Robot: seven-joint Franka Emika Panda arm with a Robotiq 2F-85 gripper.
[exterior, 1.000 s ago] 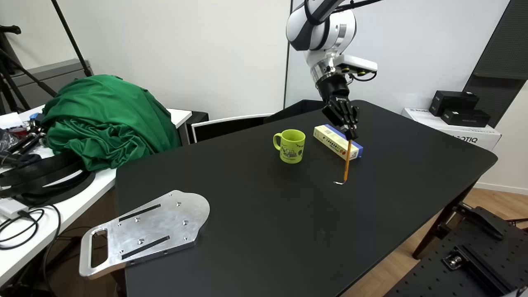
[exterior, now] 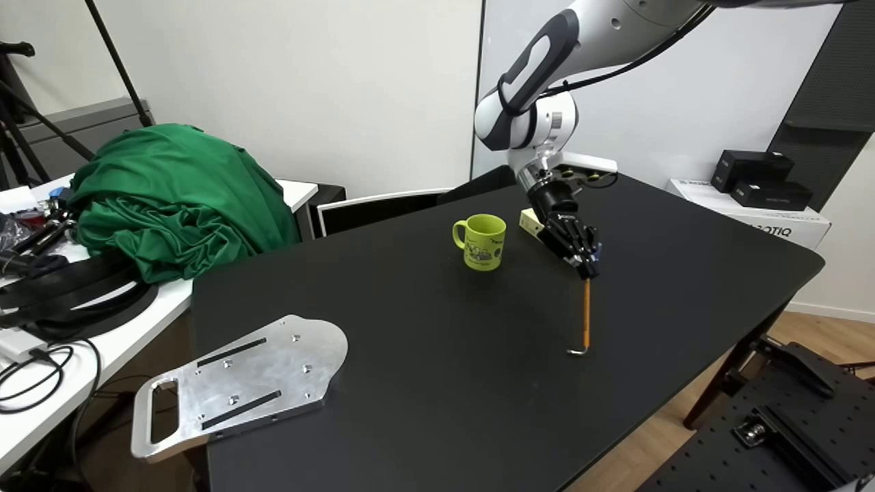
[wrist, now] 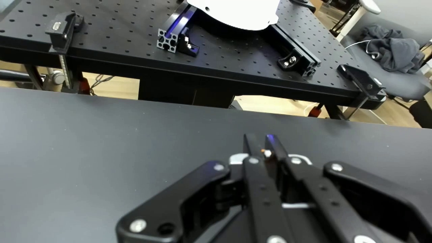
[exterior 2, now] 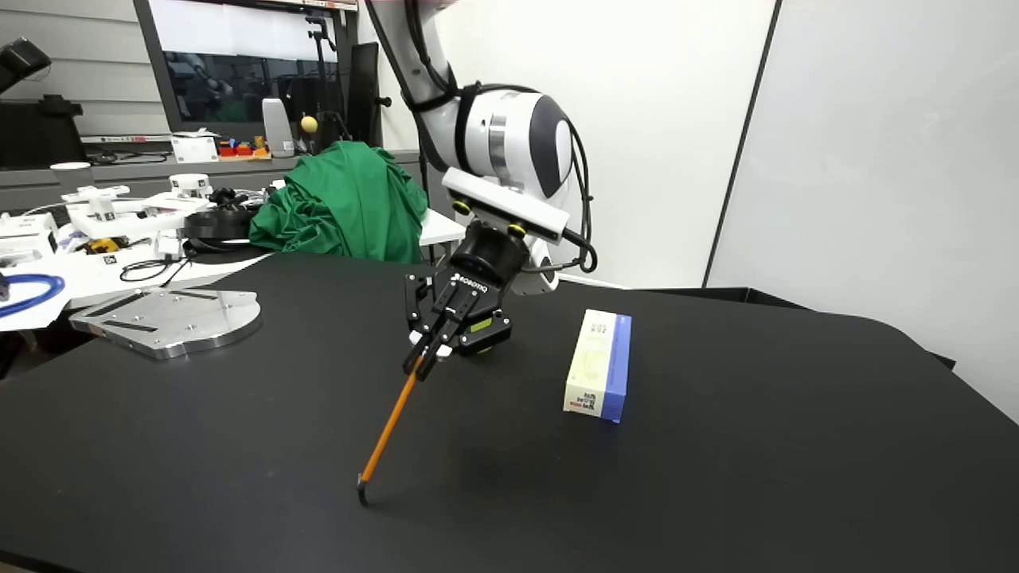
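My gripper [exterior: 584,269] is shut on one end of a thin orange stick [exterior: 586,316], which slants down toward the black table. At the stick's lower end is a small hooked tip; whether it touches the table I cannot tell. In exterior view 2 the stick [exterior 2: 389,430] leans down and left from my gripper [exterior 2: 421,366]. The wrist view shows the fingers of my gripper close together, with only a speck of orange between them. A yellow-green mug [exterior: 484,242] stands upright to the left of the gripper. A cream and blue box [exterior 2: 594,366] lies beyond it, partly hidden in exterior view 1.
A silver metal plate [exterior: 271,373] with a handle lies at the table's left edge. Green cloth [exterior: 180,197] is heaped on the white side table. The robot's perforated base table [wrist: 226,60] borders the black table. Much of the black table's middle and front is bare.
The gripper and its stick have come lower and nearer to exterior view 1's camera. The arm now covers much of the box. The mug has stayed put.
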